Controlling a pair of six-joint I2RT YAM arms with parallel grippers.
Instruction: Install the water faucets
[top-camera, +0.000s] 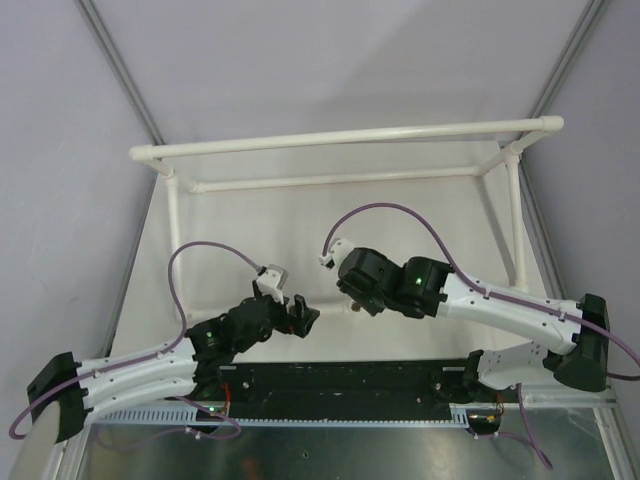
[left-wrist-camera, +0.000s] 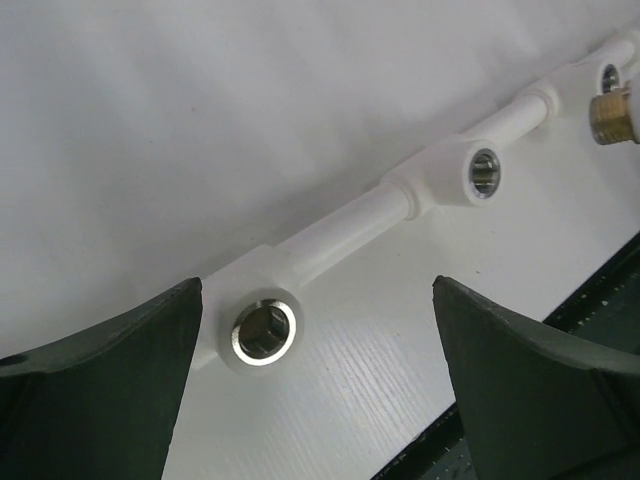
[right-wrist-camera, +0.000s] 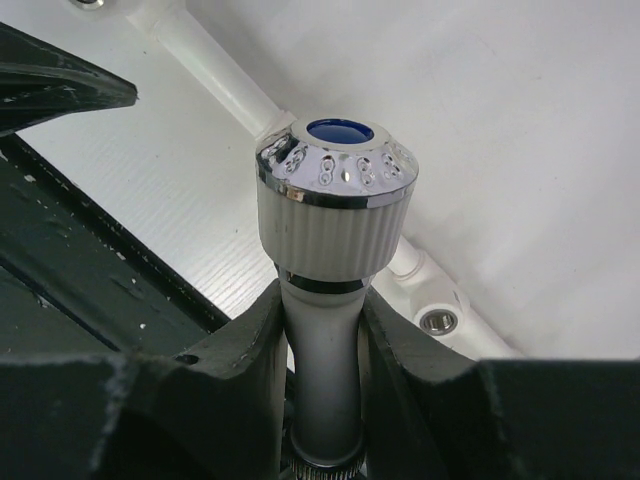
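In the top view my right gripper (top-camera: 355, 290) is over the middle of the lower white pipe. In the right wrist view it is shut on a faucet (right-wrist-camera: 336, 230) with a ribbed white-and-chrome knob and blue cap, over a pipe with a threaded fitting (right-wrist-camera: 439, 322). My left gripper (top-camera: 300, 315) stands open left of it; its fingers frame a metal-lined socket (left-wrist-camera: 264, 332) in the left wrist view. A second socket (left-wrist-camera: 484, 173) and a third sit farther along the pipe, and a brass threaded end (left-wrist-camera: 612, 118) enters at the right edge.
A white pipe frame (top-camera: 350, 135) spans the back and sides, with a white backboard behind. A dark strip (top-camera: 340, 395) runs along the front edge. Purple hoses arch over both arms.
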